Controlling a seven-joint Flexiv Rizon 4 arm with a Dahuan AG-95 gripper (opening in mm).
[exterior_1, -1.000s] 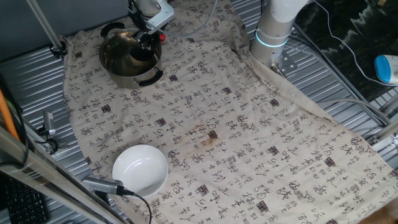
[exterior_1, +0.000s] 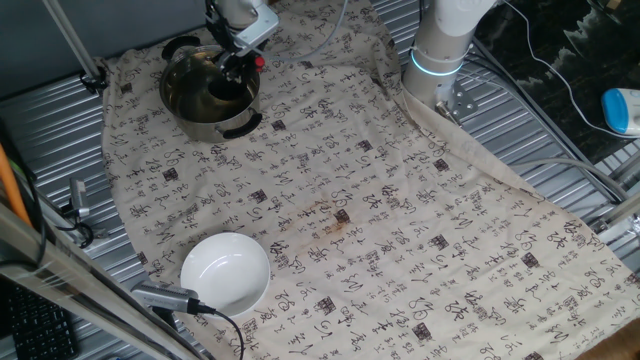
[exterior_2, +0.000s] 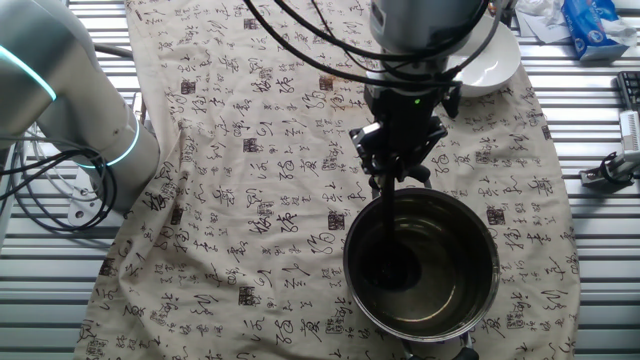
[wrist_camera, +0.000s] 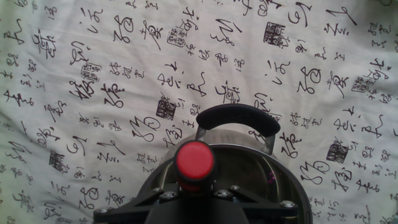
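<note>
A steel pot (exterior_1: 205, 130) with black handles stands at the far left of the cloth in exterior view 1. My gripper (exterior_2: 393, 160) is over the pot's rim and shut on the handle of a black ladle (exterior_2: 389, 215). The ladle's dark scoop hangs down inside the pot, on its left side in exterior view 2; whether it touches the bottom cannot be told. In the wrist view the red end of the ladle handle (wrist_camera: 194, 160) sticks up between the fingers, in front of the pot handle (wrist_camera: 239, 118). A white bowl (exterior_1: 226, 272) rests near the front left, apparently empty.
A small camera (exterior_1: 167, 297) with a cable sits close beside the bowl. The patterned cloth (exterior_1: 400, 240) is clear across its middle and right. The arm's base (exterior_1: 435, 75) stands at the back edge, and a metal post (exterior_1: 75, 45) rises at the far left.
Hardly anything differs. The gripper and ladle are still over the pot; the pot and bowl have stayed in place.
</note>
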